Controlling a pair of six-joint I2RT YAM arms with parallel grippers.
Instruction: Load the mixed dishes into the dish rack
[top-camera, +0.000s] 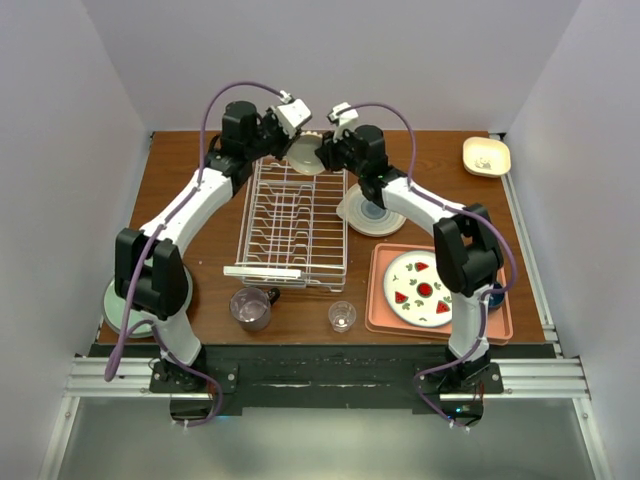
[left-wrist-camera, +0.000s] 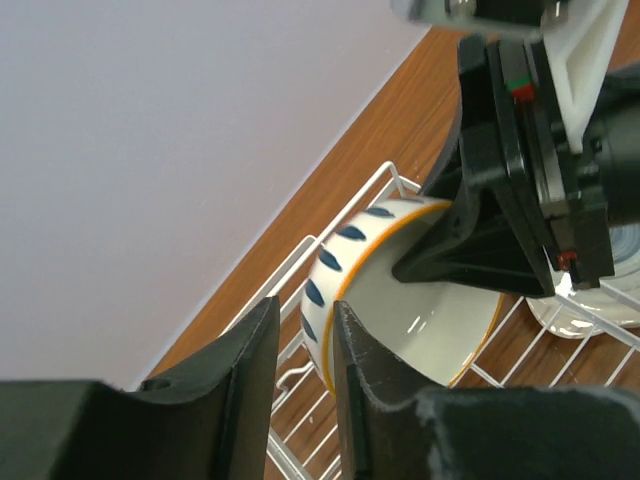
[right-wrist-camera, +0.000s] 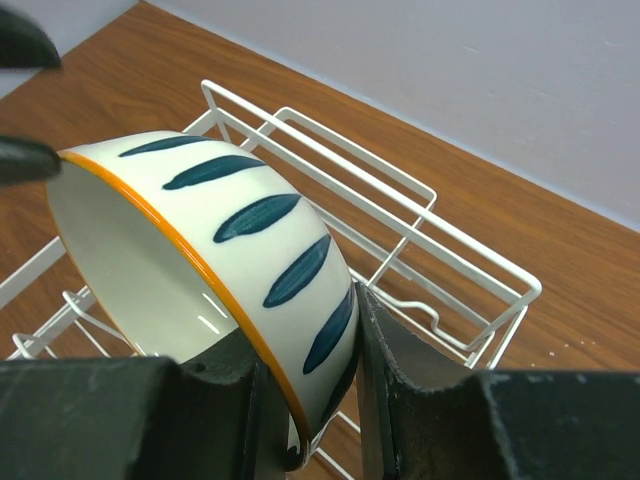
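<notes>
A white bowl (top-camera: 306, 155) with blue leaf marks and an orange rim is held tilted on its side above the far end of the white wire dish rack (top-camera: 318, 266). My right gripper (top-camera: 326, 152) is shut on its wall; in the right wrist view the bowl (right-wrist-camera: 250, 215) rises from between the fingers. On the bowl's other side is my left gripper, its fingers parted. One of its fingers (left-wrist-camera: 350, 350) overlaps the bowl's opening in the left wrist view, the other stands outside the wall. Whether either touches the bowl I cannot tell.
Right of the rack lie stacked clear plates or lids (top-camera: 372, 212) and a pink tray (top-camera: 378, 300) with a fruit-patterned plate (top-camera: 418, 290). A dark mug (top-camera: 250, 310) and a glass (top-camera: 342, 316) stand in front. Green plates (top-camera: 118, 305) sit left, a cream dish (top-camera: 486, 156) far right.
</notes>
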